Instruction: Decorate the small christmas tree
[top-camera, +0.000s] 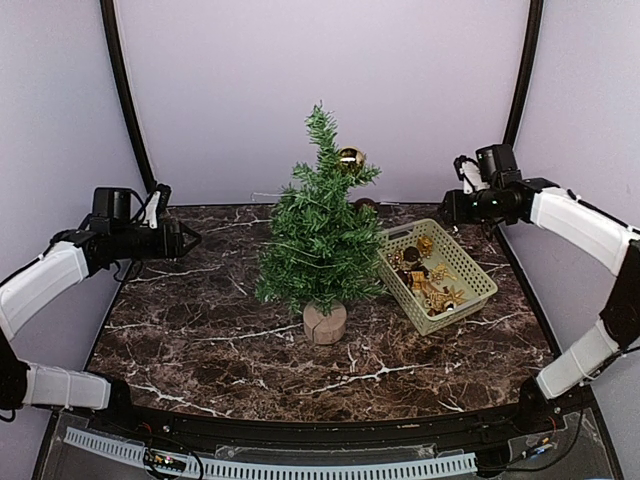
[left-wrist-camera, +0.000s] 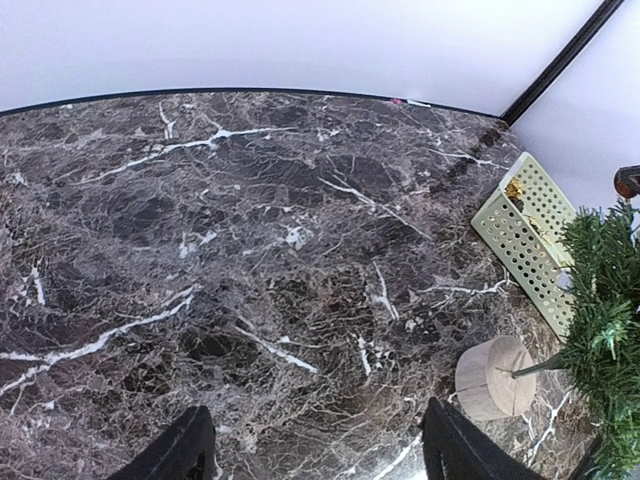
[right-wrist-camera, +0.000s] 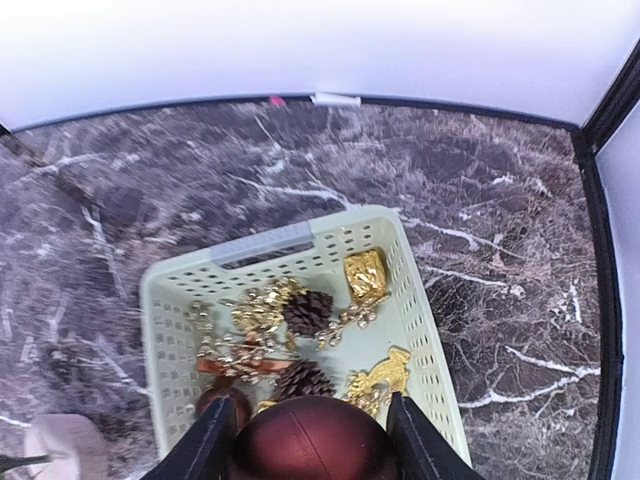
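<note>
The small green tree (top-camera: 318, 235) stands on a wooden base (top-camera: 324, 323) at mid table, with a gold bauble (top-camera: 351, 159) high on it and a dark bauble (top-camera: 364, 206) below. The pale plastic basket (top-camera: 479, 292) to its right holds pinecones (right-wrist-camera: 308, 312), gold sprigs and figures, and a gold gift box (right-wrist-camera: 365, 273). My right gripper (top-camera: 455, 206) is raised over the basket's back end, shut on a dark red bauble (right-wrist-camera: 312, 445), seen close in the right wrist view. My left gripper (top-camera: 180, 240) stands open at the far left, nothing between its fingers.
The marble table (top-camera: 210, 310) is clear left of the tree and along the front. White walls close in the back and both sides, with black posts in the corners.
</note>
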